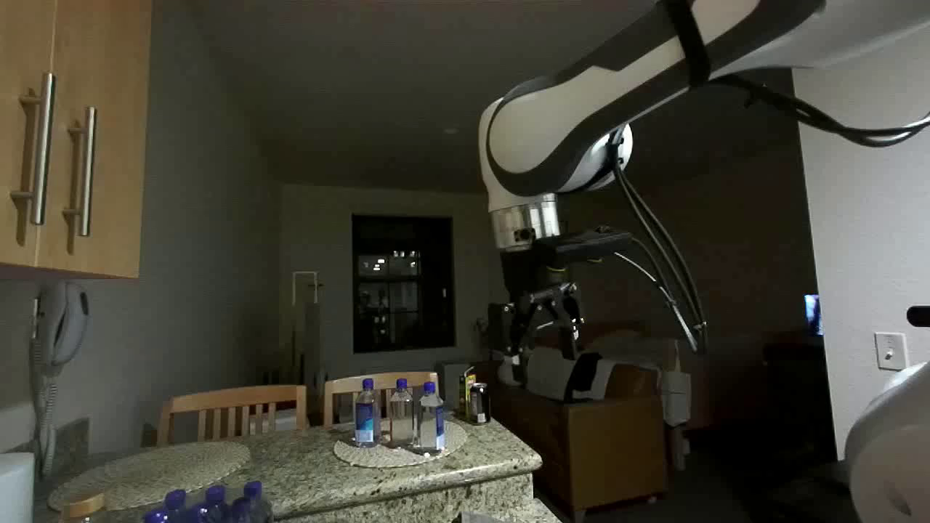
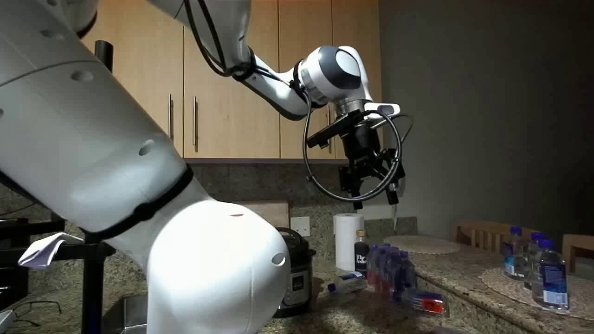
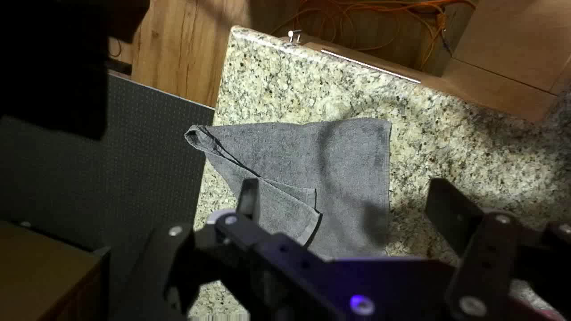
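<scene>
A grey cloth (image 3: 353,155) lies on the granite counter (image 3: 267,80) in the wrist view, one corner folded over itself toward the middle and its left tip reaching past the counter edge. Over it, my gripper is open, its two fingers wide apart with only the cloth and counter visible beyond them. In exterior view 1 the gripper (image 1: 543,353) hangs in the air, pointing down. From the other side, exterior view 2 also has the gripper (image 2: 375,201) high up with nothing between its fingers. The cloth cannot be made out clearly in either exterior view.
Bottles (image 1: 366,417) with blue caps stand on a round placemat (image 1: 383,457), with a dark can (image 1: 479,404) nearby. Several more bottles (image 2: 392,272) crowd the lower counter beside a paper towel roll (image 2: 348,242) and a cooker (image 2: 295,278). Cupboards (image 2: 234,83) hang above.
</scene>
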